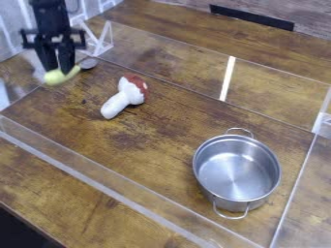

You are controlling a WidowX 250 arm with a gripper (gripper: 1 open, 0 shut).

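My gripper (52,50) is at the upper left, blurred, over a pale yellow-green elongated object (56,76), which appears tilted and higher than before. Whether the fingers hold it cannot be made out clearly. A white elongated toy with a red-and-white top (124,97) lies on the wooden table to the right of it. A steel pot (235,170) with two wire handles stands at the lower right.
Clear low barriers border the wooden work area (142,165). A white strip (227,77) lies at the upper middle. The middle of the table is open.
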